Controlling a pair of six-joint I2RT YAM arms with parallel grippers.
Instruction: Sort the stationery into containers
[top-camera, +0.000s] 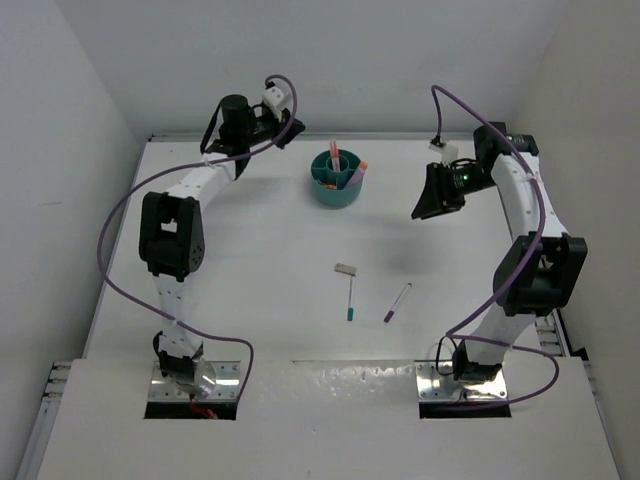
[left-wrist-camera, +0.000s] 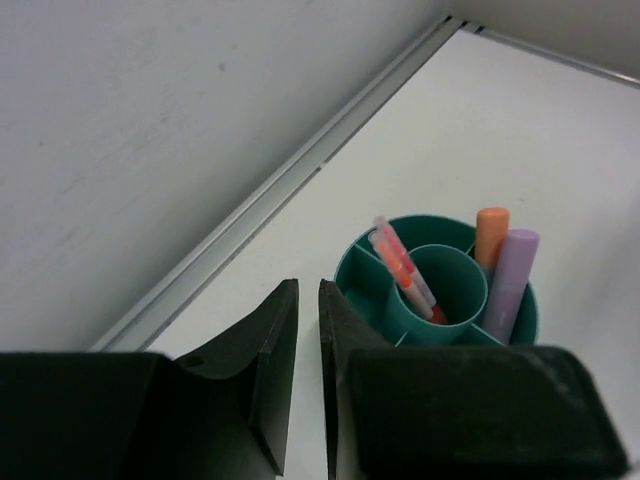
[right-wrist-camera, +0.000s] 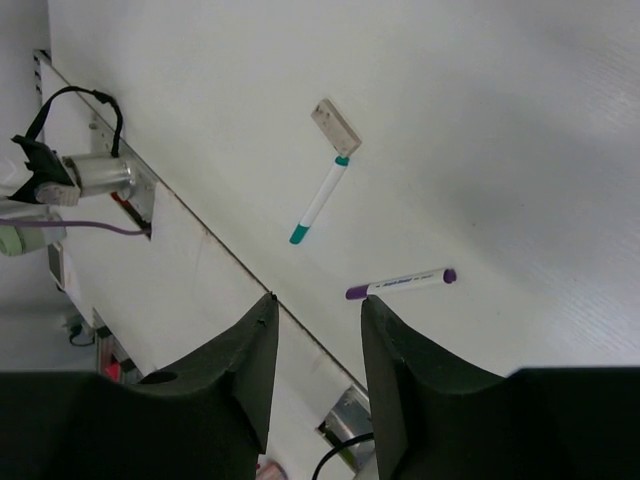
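Note:
A teal divided holder (top-camera: 338, 197) stands at the back middle with pink, orange and purple items upright or leaning in it (left-wrist-camera: 512, 270). My left gripper (top-camera: 287, 130) is to its upper left, fingers close together, nothing visible between them. My right gripper (top-camera: 430, 200) hangs right of the holder, fingers close, nothing visible between them. Below on the table lie a white marker with teal ends (top-camera: 350, 298) (right-wrist-camera: 318, 200), a white marker with purple ends (top-camera: 398, 301) (right-wrist-camera: 405, 282), and a small beige block (top-camera: 344, 269) (right-wrist-camera: 336, 128) touching or near the teal marker.
The white table (top-camera: 240, 270) is clear on the left. Walls stand behind and at both sides, close to the holder at the back.

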